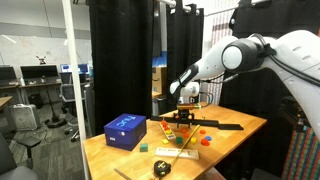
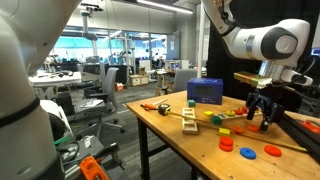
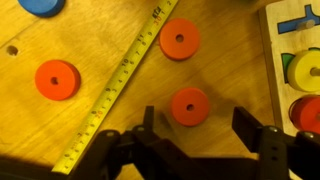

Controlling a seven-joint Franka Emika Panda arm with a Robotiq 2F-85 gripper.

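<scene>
In the wrist view, a red-orange disc with a centre hole [image 3: 190, 106] lies flat on the wooden table. My gripper stands over it, with fingers apart on its left and right. Gaps show between the disc and both fingertips, so nothing is gripped. Two more red-orange discs, one upper right [image 3: 180, 39] and one left [image 3: 58, 80], lie nearby. In exterior view 2 my gripper [image 2: 262, 124] points down close to the table, but its fingertips are too small to read there.
A yellow tape measure [image 3: 118, 85] runs diagonally between the discs. At the right is a wooden board [image 3: 283, 75] bearing yellow and red discs. A blue disc [image 3: 42, 4] sits at upper left. The blue box [image 1: 125, 131] stands apart from my arm.
</scene>
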